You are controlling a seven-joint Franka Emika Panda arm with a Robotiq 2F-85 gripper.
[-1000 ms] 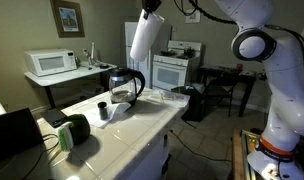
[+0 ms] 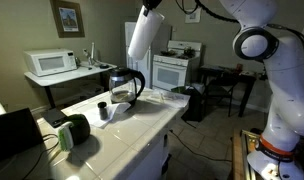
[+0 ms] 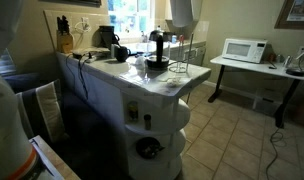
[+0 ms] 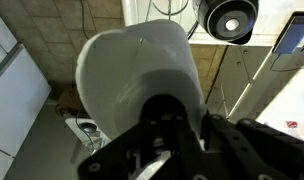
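A white cylinder that looks like a paper roll (image 2: 145,36) hangs high above the counter, tilted, near the top of the first exterior view. My gripper is shut on it, and dark gripper parts cover its near end in the wrist view. The roll's pale side (image 4: 132,65) fills the middle of that view. Only the roll's lower part (image 3: 182,12) shows at the top edge of the second exterior view, with the gripper out of frame there.
Below, the white counter (image 2: 142,122) holds a coffee maker (image 2: 126,86), a dark cup (image 2: 103,110) and a green-and-black item (image 2: 75,130). A wire stand (image 3: 178,70) is near the counter's end. Further back are a microwave (image 2: 51,62) and a stove (image 2: 175,74).
The roll and arm have barely moved; the roll hangs at a slightly different height and tilt. Objects on the counter look unchanged.
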